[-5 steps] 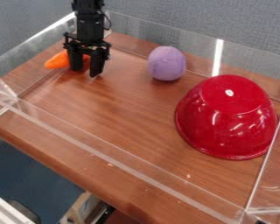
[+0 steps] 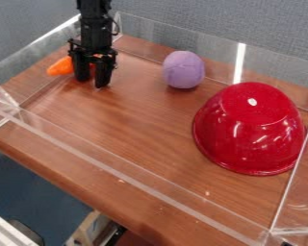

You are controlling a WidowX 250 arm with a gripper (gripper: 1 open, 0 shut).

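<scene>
My black gripper [image 2: 92, 67] is lowered to the wooden surface at the back left, right over an orange carrot-like object [image 2: 61, 67], whose end sticks out to the left of the fingers. Whether the fingers grip it cannot be made out. A purple ball [image 2: 184, 70] sits to the right of the gripper, and a large upturned red bowl [image 2: 246, 130] lies on the right side.
Clear low walls [image 2: 195, 202] enclose the wooden work surface [image 2: 131, 144]. The middle and front left of the surface are free.
The gripper has shifted very slightly left and down over the orange object. The ball and bowl have not moved.
</scene>
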